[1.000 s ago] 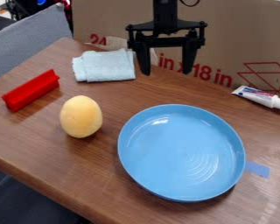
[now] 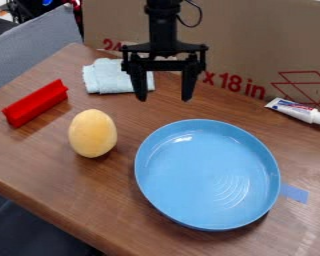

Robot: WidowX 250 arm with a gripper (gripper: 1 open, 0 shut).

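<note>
My black gripper (image 2: 164,92) hangs open near the top centre, above the back of the wooden table, with nothing between its fingers. Below it lies a blue plate (image 2: 207,175). A yellow, rounded object (image 2: 92,133) rests left of the plate, and a red bar-shaped object (image 2: 36,103) lies at the left. A folded light-blue cloth (image 2: 107,78) is behind my gripper to the left. A white toothpaste tube (image 2: 296,110) lies at the back right.
A large cardboard box (image 2: 263,60) stands along the back. The table (image 2: 109,200) ends at the lower left over a dark area. Bare wood shows between the plate and the cloth.
My gripper has moved to the left over the last second, toward the cloth, still open. The objects on the table are unchanged.
</note>
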